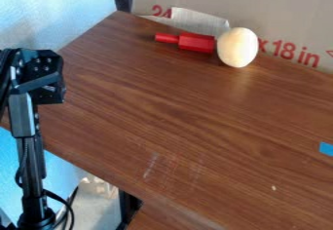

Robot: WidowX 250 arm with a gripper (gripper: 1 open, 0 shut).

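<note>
A white egg-shaped object (pixel 237 47) rests at the back of the wooden table (pixel 196 127), touching or very near a red cylindrical piece (pixel 196 43) with a narrower handle, lying on its side to its left. The black robot arm (pixel 29 136) stands at the left edge. Its upper end, around the dark housing (pixel 39 76), is well away from both objects; whether the gripper's fingers are open or shut cannot be made out.
A cardboard sheet (pixel 299 15) with red printing stands behind the table, with a pale crumpled piece at its foot. A blue tape strip (pixel 325 148) is at the right. The middle and front of the tabletop are clear.
</note>
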